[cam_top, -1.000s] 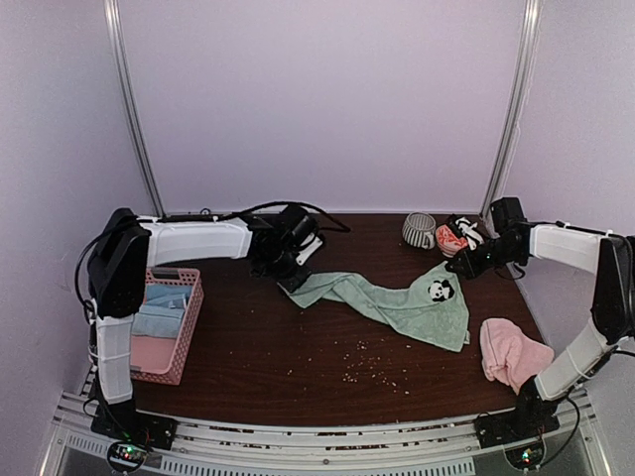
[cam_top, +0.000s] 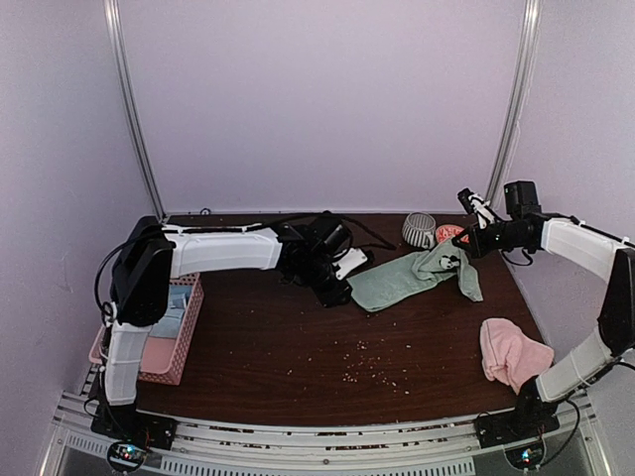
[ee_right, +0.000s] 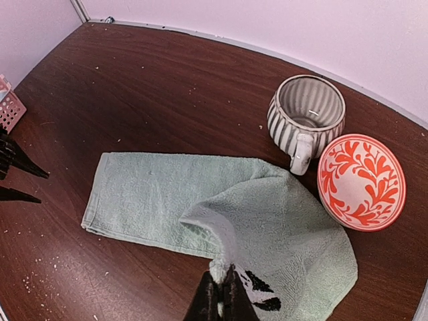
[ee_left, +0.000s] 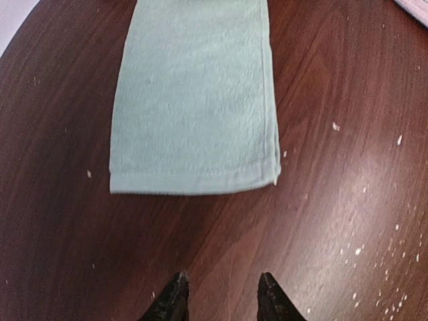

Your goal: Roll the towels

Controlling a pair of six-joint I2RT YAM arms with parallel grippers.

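A pale green towel (cam_top: 394, 282) with a panda patch lies across the back right of the table. Its left half is flat, with a straight hem in the left wrist view (ee_left: 194, 120); the right part is bunched. My right gripper is shut on a raised fold of this towel, above its panda end. Just short of the flat left end, my left gripper stands open and holds nothing. Folded loosely, a pink towel (cam_top: 513, 353) rests at the front right.
Behind the green towel stand a striped mug (ee_right: 302, 124) and a red-patterned bowl (ee_right: 361, 182). At the left is a pink basket (cam_top: 186, 342) with blue towels (cam_top: 171, 315) inside, partly hidden by my left arm. Small crumbs dot the otherwise clear middle.
The left gripper let go of the towel's left end. My right gripper lifted its end; the towel has shifted right and back.
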